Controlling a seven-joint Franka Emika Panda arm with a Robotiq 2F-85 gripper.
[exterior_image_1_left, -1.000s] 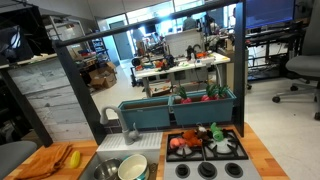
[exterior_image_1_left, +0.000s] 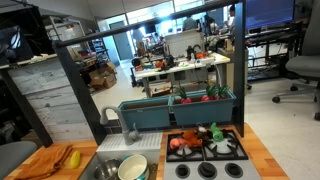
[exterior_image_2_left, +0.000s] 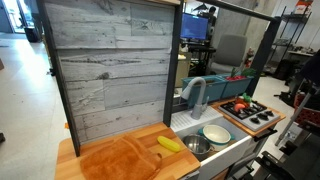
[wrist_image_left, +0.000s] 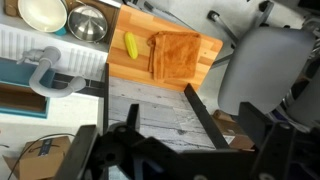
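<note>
My gripper stands open in the wrist view, its dark fingers wide apart at the bottom, with nothing between them. Below it show a grey plank panel and, further off, a wooden counter (wrist_image_left: 137, 70). An orange cloth (wrist_image_left: 176, 56) lies spread on that counter. Beside the cloth rests a long yellow item (wrist_image_left: 131, 45), also visible as a yellow piece (exterior_image_2_left: 171, 144) in the second exterior view. In the sink, a steel pot (exterior_image_2_left: 197, 147) sits next to a cream bowl (exterior_image_2_left: 216, 134). The gripper is apart from all of these.
A curved grey faucet (exterior_image_1_left: 117, 122) rises behind the sink. Right of it, a stovetop (exterior_image_1_left: 207, 171) carries several red, orange and green items. Blue-green bins (exterior_image_1_left: 146, 114) stand behind. The plank panel (exterior_image_2_left: 112, 75) and dark frame posts (exterior_image_1_left: 239, 70) are obstacles.
</note>
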